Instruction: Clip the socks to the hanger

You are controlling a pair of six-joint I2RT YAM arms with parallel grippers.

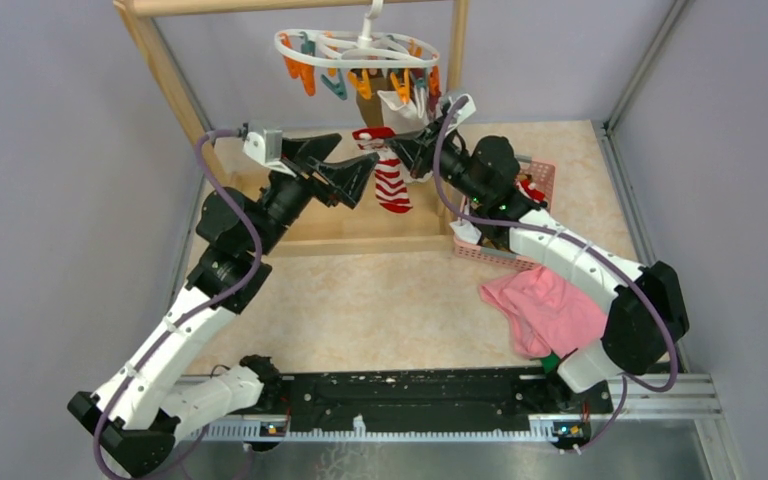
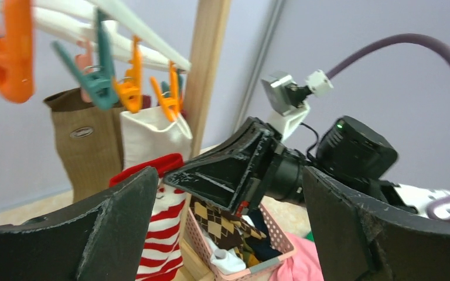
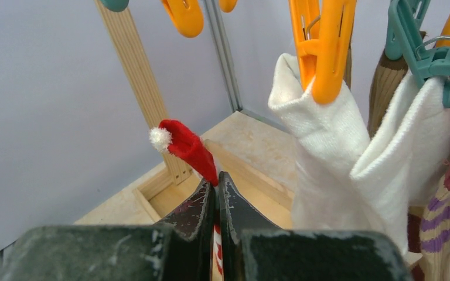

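Note:
A red-and-white striped sock (image 1: pixel 391 180) with a red cuff hangs by its upper edge from my right gripper (image 1: pixel 395 143), which is shut on it. In the right wrist view the red cuff and white pompom (image 3: pixel 160 139) stick out beyond the meeting fingertips. To the left, my left gripper (image 1: pixel 356 165) is open, its fingers apart and empty, clear of the sock. Above both is the white round hanger (image 1: pixel 290 50) with orange and teal clips (image 2: pixel 130 82). A white sock (image 2: pixel 152 132) and a brown sock (image 2: pixel 85 140) hang from clips.
A pink basket (image 1: pixel 547 190) of socks stands at the right, with a pink cloth (image 1: pixel 550 310) in front. A wooden post (image 2: pixel 208 70) rises beside the hanging socks. The table front (image 1: pixel 390 300) is bare at the left and middle.

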